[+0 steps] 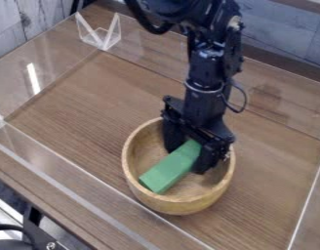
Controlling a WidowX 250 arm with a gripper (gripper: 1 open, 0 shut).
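Note:
A beige round bowl (156,197) sits at the lower middle of the wooden table, with a green oblong block (168,172) lying in it. The black arm reaches down from the top, and its gripper (189,142) is low over the back of the bowl, at the block's far end. The fingers are dark and bunched against the bowl; whether they touch the block is unclear.
A white wire-like holder (100,31) stands at the upper left. The wooden table (71,107) is clear left and right of the bowl. Clear plastic panels run along the left and back.

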